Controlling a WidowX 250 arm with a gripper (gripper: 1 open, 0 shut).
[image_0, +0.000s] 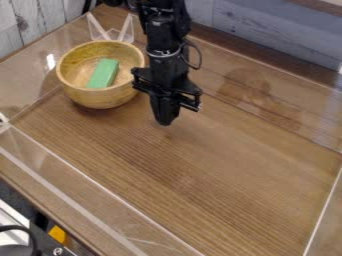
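The black arm reaches down from the top of the camera view, its gripper (166, 111) pointing downward over bare wood, right of a wooden bowl (119, 98). The gripper looks shut, with nothing visible between its fingers. Inside the bowl lies a light green block (100, 73), apart from the gripper.
The wooden table (214, 180) is clear across the front and right. A wall (287, 25) runs along the back. A small yellow object (58, 235) shows at the lower left beside a black cable, off the table's edge.
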